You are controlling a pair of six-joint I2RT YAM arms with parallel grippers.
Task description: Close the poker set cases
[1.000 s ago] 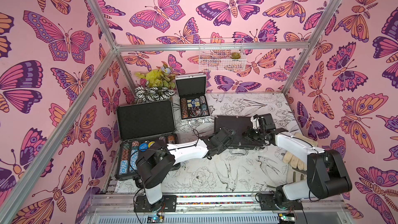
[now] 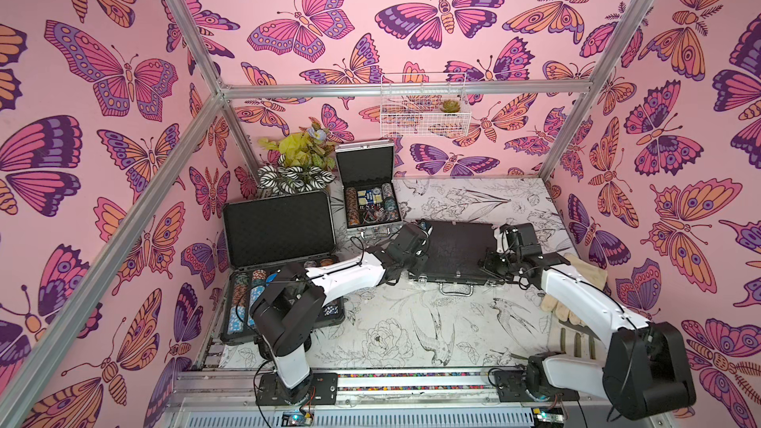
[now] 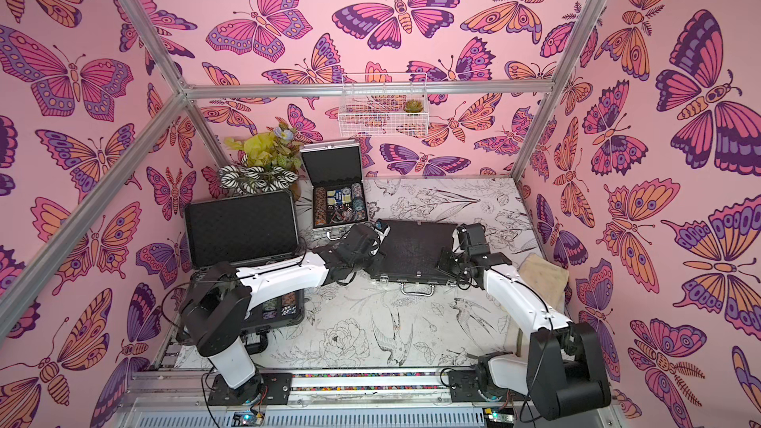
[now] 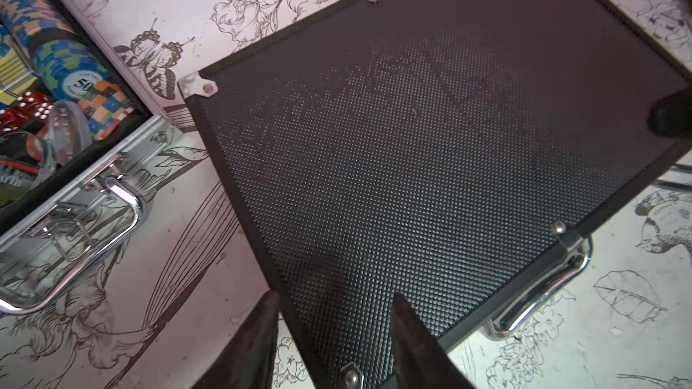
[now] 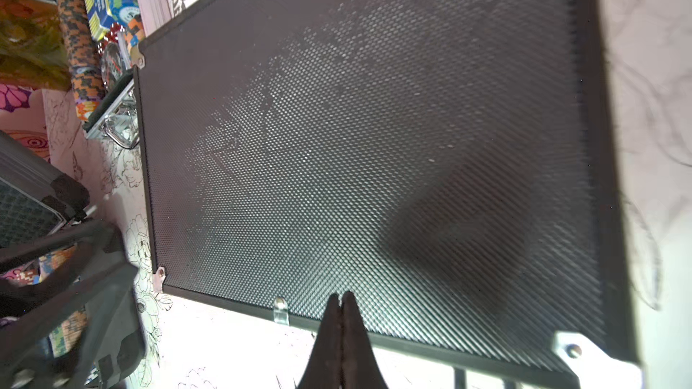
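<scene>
A dark textured case (image 2: 463, 241) lies flat with its lid down in the middle of the table, handle toward the front. Over its left front corner my left gripper stands part open, its fingers apart with nothing between them. My right gripper is shut and empty above the lid near the front edge. A small silver case (image 2: 371, 204) stands behind on the left, lid raised, chips and dice showing. At the left, a large black case (image 2: 279, 228) is also open; my left arm covers part of its chips.
A potted plant (image 2: 297, 160) stands behind the open cases. Gloves (image 2: 582, 277) lie at the right edge, near my right arm. The front middle of the table (image 2: 428, 333) is clear.
My left gripper has moved slightly left and back, toward the flat case's left edge. The right gripper has shifted right, uncovering more of the lid.
</scene>
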